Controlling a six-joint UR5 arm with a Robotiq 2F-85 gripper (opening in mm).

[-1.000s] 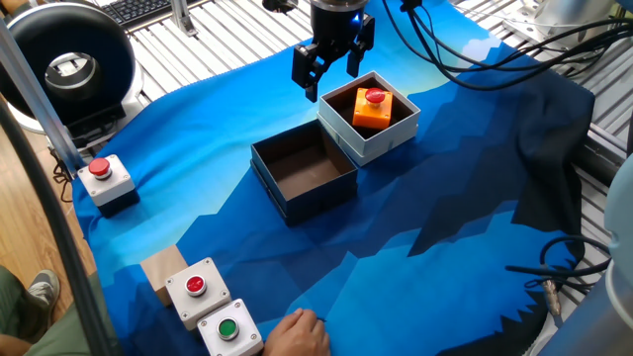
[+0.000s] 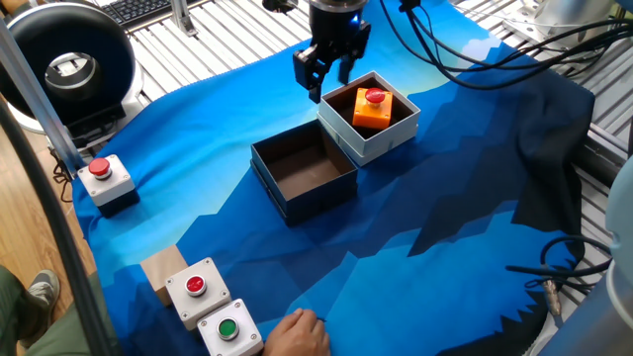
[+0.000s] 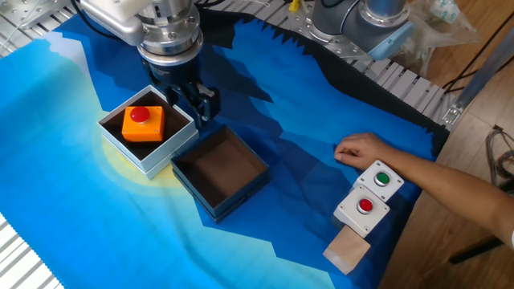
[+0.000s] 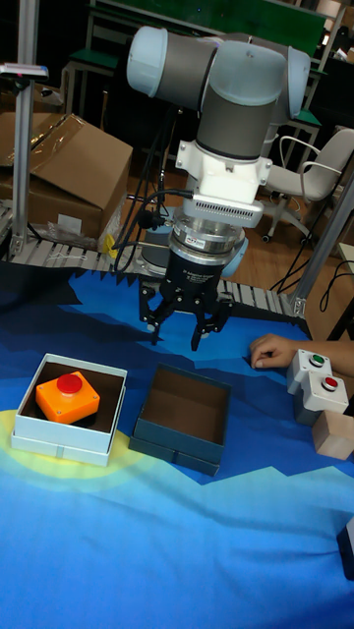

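Note:
My gripper (image 4: 176,343) hangs above the cloth with its fingers apart and nothing between them. In exterior view 1 it shows at the upper middle, by the edge of the light grey-blue box (image 2: 369,148). That box holds an orange button block (image 2: 365,120) with a red mushroom top, sitting slightly tilted in exterior view 3. Beside it stands a dark box (image 3: 193,195), open and empty with a brown inside. In exterior view 2 the gripper's black fingers (image 3: 207,104) appear behind the two boxes, and their tips are hard to make out.
A white red-button box (image 2: 198,286), a white green-button box (image 2: 228,329) and a wooden block (image 2: 162,273) stand together near a person's hand (image 2: 298,334). Another red-button box (image 2: 106,182) is at the far left. Cables (image 2: 514,67) hang at upper right. Open cloth surrounds the boxes.
The gripper's fingers have come somewhat closer together and the gripper has shifted slightly. Boxes, buttons and hand look the same.

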